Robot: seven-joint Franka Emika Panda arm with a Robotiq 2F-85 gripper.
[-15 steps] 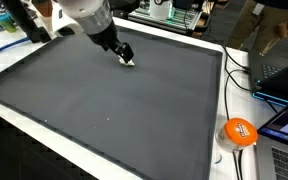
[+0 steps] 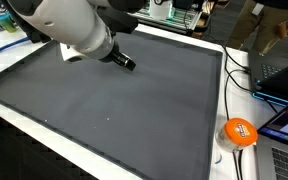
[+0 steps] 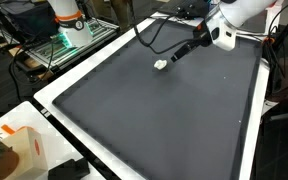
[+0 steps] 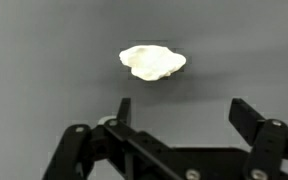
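A small, irregular white piece (image 4: 152, 61) lies on the dark grey board, ahead of my fingertips in the wrist view. My gripper is open, its two black fingers wide apart with nothing between them. Exterior view 2 has the white piece (image 3: 160, 64) on the board, just to the left of the gripper (image 3: 178, 51) and apart from it. From exterior view 1 the gripper (image 2: 123, 63) covers the piece, which cannot be made out there.
The dark board (image 2: 134, 120) is otherwise bare, with wide free room around the piece. An orange-topped container (image 2: 236, 134) and laptops (image 2: 279, 80) stand off its right side in exterior view 1. Cables hang near the arm in exterior view 2.
In exterior view 1 my open gripper has come down and slightly right, now blocking sight of the white piece that showed beside it before.
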